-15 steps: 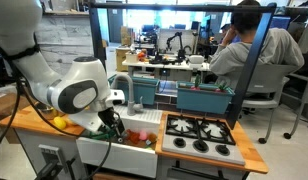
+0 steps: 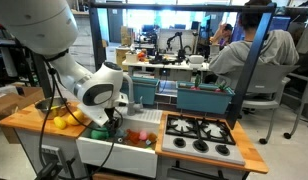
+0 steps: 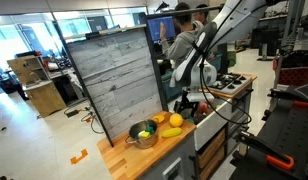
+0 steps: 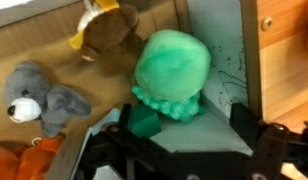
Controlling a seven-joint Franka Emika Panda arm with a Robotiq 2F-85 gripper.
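In exterior view 1 my gripper [image 2: 109, 125] points down over the left part of an open drawer or sink bin [image 2: 119, 156]. The wrist view has its dark fingers [image 4: 92, 150] spread wide apart. Nothing shows held between them. Just beyond them lies a green plush toy [image 4: 172, 68] with a frilly teal edge, against the bin's right wall. A small dark green block [image 4: 144, 122] sits beside it, nearer the fingers. To the left are a grey plush toy [image 4: 39, 98] and a brown plush toy [image 4: 109, 28]; an orange toy [image 4: 36, 158] is partly hidden.
A four-burner stove top [image 2: 199, 131] stands right of the bin. On the left counter are a metal pot [image 3: 142, 137] and yellow pieces [image 3: 175, 121]. A faucet [image 2: 137, 92] rises behind the bin, with a blue-grey box [image 2: 202, 98] farther right.
The arm has shifted and turned over the bin's left side, uncovering more of the left counter with its pot and yellow pieces. The toys in the bin look unmoved.
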